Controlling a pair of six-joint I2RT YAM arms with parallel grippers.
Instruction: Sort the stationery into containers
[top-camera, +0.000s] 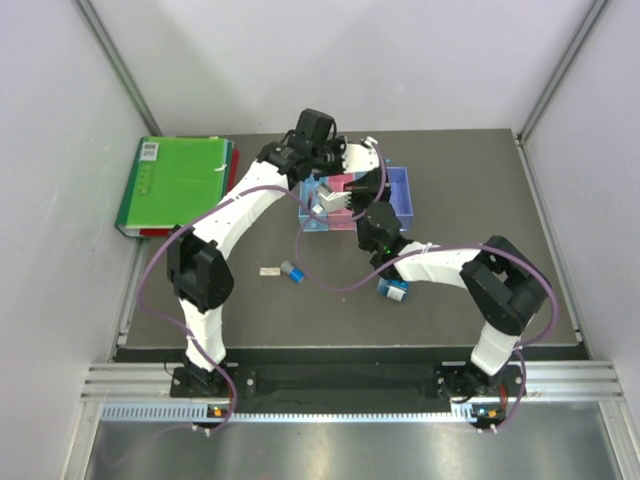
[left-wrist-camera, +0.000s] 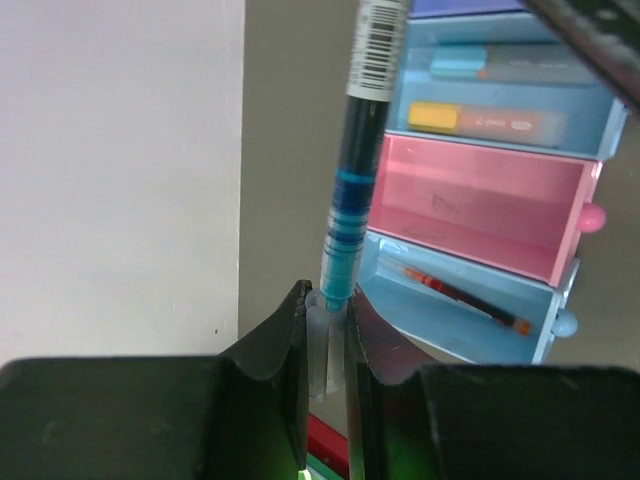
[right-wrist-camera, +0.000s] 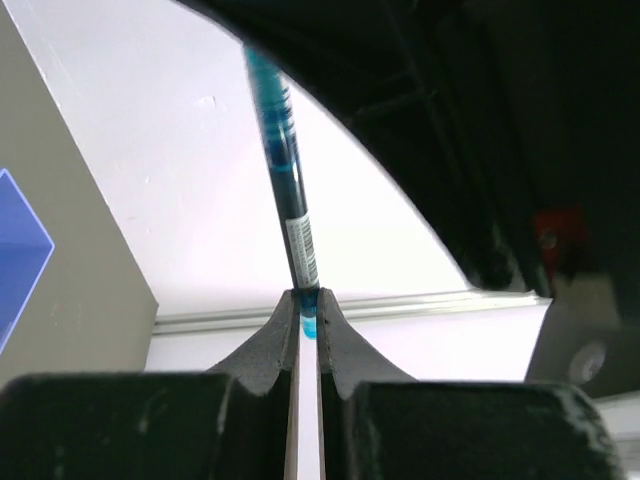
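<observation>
Both grippers are shut on one blue-banded pen (left-wrist-camera: 348, 215) above the containers. My left gripper grips its clear end in the left wrist view, while my right gripper has the end beyond the white barcode label in the right wrist view. Below, a light blue compartment (left-wrist-camera: 545, 345) holds a slim red and black pen (left-wrist-camera: 450, 291). Beside it the pink compartment (left-wrist-camera: 470, 205) looks empty. Another light blue compartment (left-wrist-camera: 608, 130) contains a yellow-capped highlighter (left-wrist-camera: 485, 121) and a blue-capped one (left-wrist-camera: 510, 62). The purple compartment (top-camera: 402, 200) is partly visible.
On the table lie a white eraser (top-camera: 269, 271), a small blue and grey item (top-camera: 292, 272) and a blue item with a white label (top-camera: 392, 289), partly behind the right arm. Green and red folders (top-camera: 175, 185) are stacked at the left. The front middle is clear.
</observation>
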